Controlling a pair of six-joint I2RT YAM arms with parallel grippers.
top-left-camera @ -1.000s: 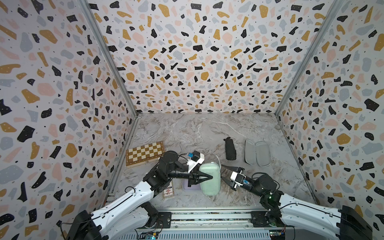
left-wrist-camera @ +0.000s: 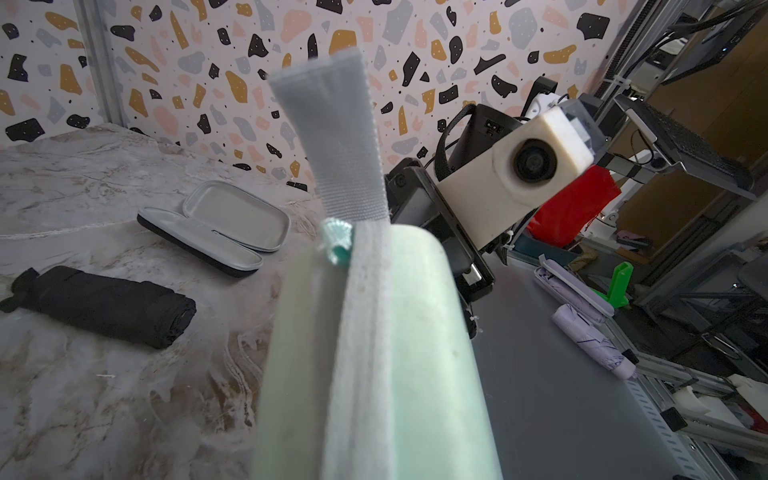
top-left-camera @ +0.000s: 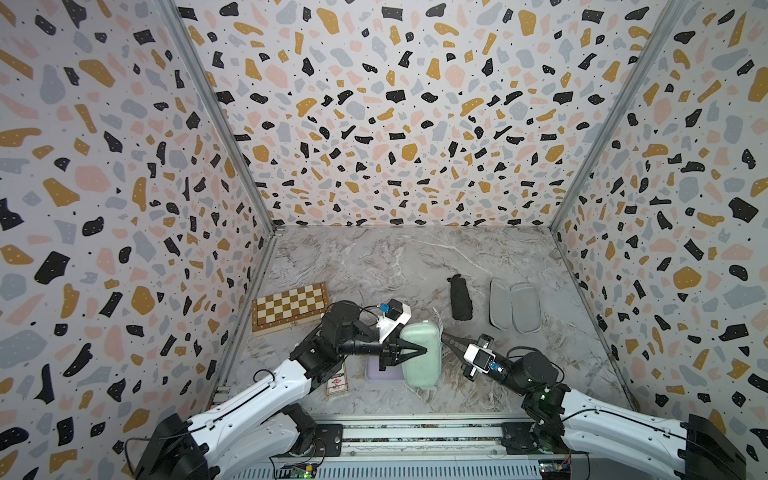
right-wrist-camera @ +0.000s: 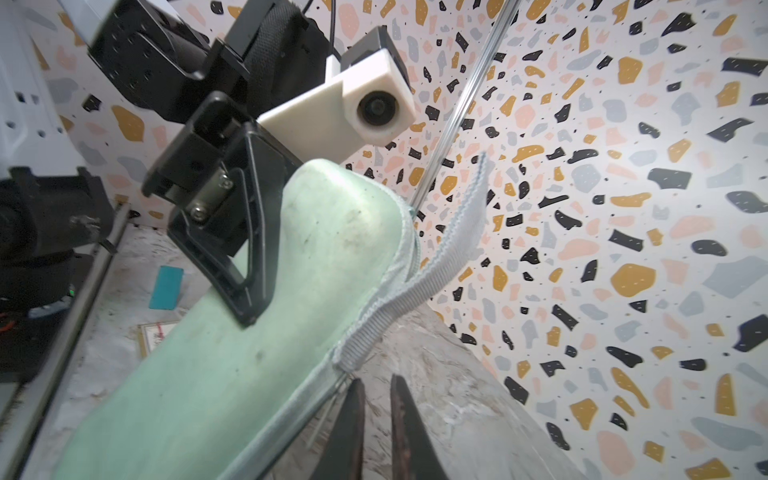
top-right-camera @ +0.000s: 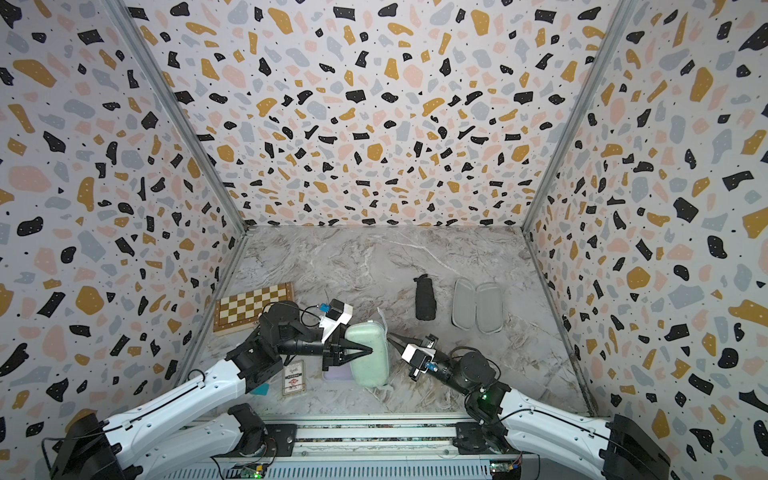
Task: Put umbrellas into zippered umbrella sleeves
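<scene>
A closed-looking mint green sleeve stands upright above the table, with my left gripper shut on it. In the right wrist view, one left finger presses across its broad face. A grey zipper runs along its edge, and a grey strap sticks up from its end. My right gripper is beside the zipper edge, fingertips a little apart and nothing visible between them. A black umbrella lies on the table beyond. To its right, a grey sleeve lies spread open and empty. The mint sleeve's inside is hidden.
A chessboard and a card box lie on the left. Partly behind the mint sleeve is a lavender item. In the left wrist view, a lavender umbrella lies at the right. The strip of table along the back wall is clear.
My right gripper's fingers are closer together beside the sleeve's edge than a second ago. The left gripper and mint sleeve have moved very slightly right.
</scene>
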